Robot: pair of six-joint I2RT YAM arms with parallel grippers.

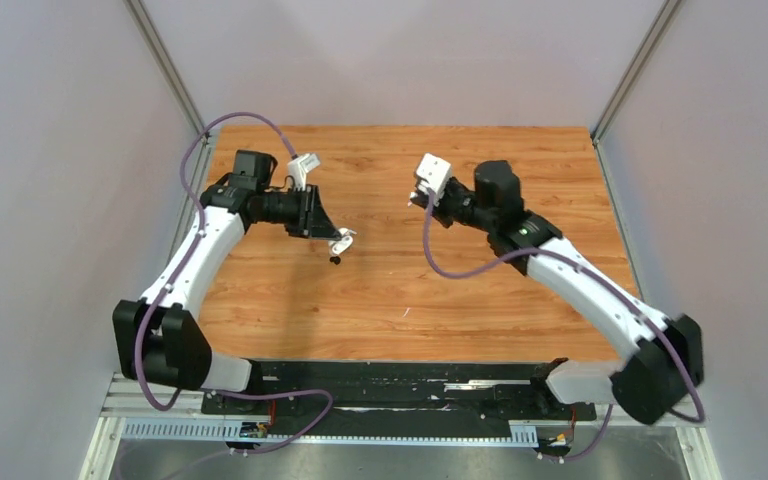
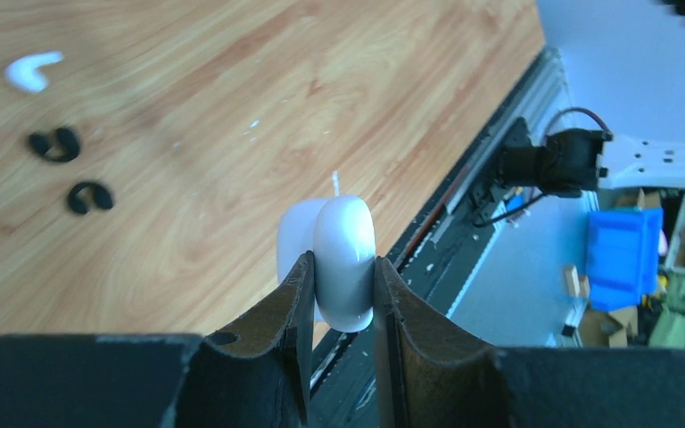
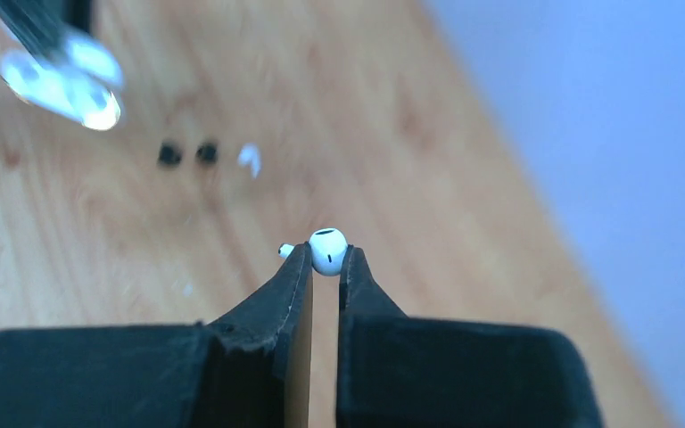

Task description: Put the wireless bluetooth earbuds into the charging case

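My left gripper (image 1: pixel 325 235) is shut on the white charging case (image 2: pixel 343 263), whose lid appears open; it is held over the left-middle of the table. My right gripper is shut on a white earbud (image 3: pixel 327 245), raised to the right of the case. The other white earbud (image 2: pixel 28 73) lies on the table. Two small black pieces (image 2: pixel 92 198) lie near it.
The wooden table (image 1: pixel 430 310) is clear around the front and back, apart from small white slivers. Walls bound it at the sides and back.
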